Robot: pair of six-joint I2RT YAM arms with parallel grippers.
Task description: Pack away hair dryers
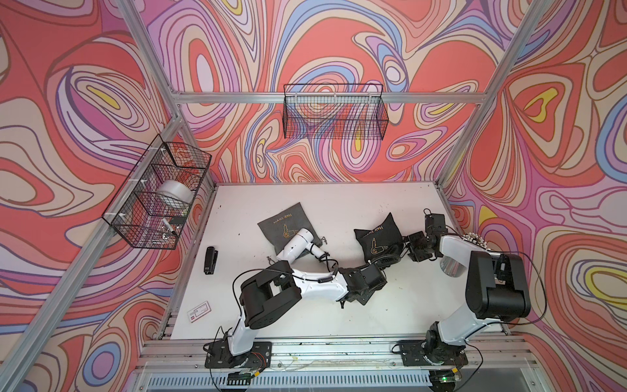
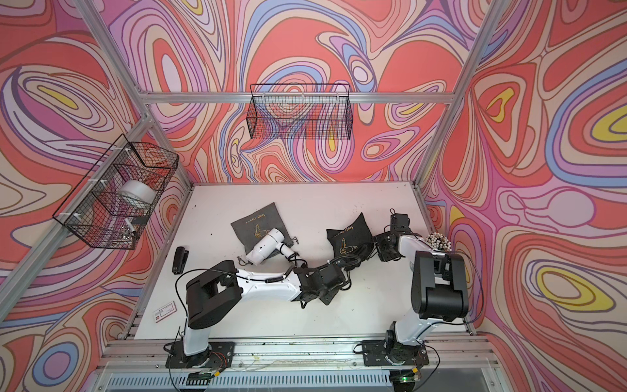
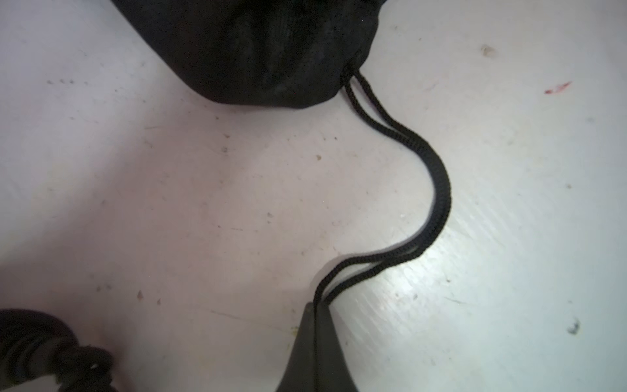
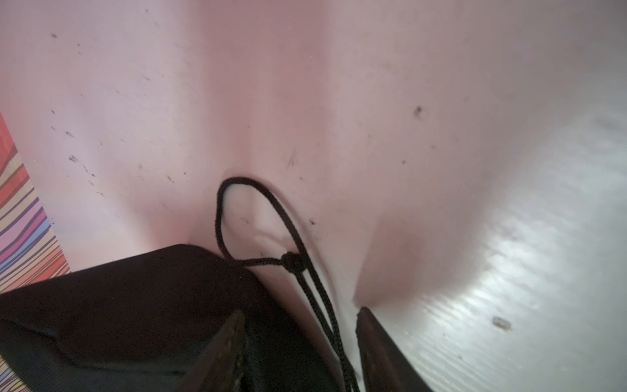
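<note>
A dark drawstring bag (image 1: 378, 239) with gold lettering and a dryer picture lies bulging on the table; its contents are hidden. In the left wrist view, my left gripper is shut on the end of the bag's doubled black drawstring (image 3: 441, 189), which curves up to the bag's corner. At the bag's other side, my right gripper is part open, with a second knotted cord loop (image 4: 294, 261) running down between its fingers, ungripped. A white hair dryer (image 1: 297, 243) lies over a flat dark bag (image 1: 287, 225), left of my grippers.
A black wire basket (image 1: 335, 117) hangs on the back rail; another (image 1: 160, 192) at left holds a white object. A black object (image 1: 210, 260) and a white card (image 1: 199, 311) lie at the table's left. The front right table is clear.
</note>
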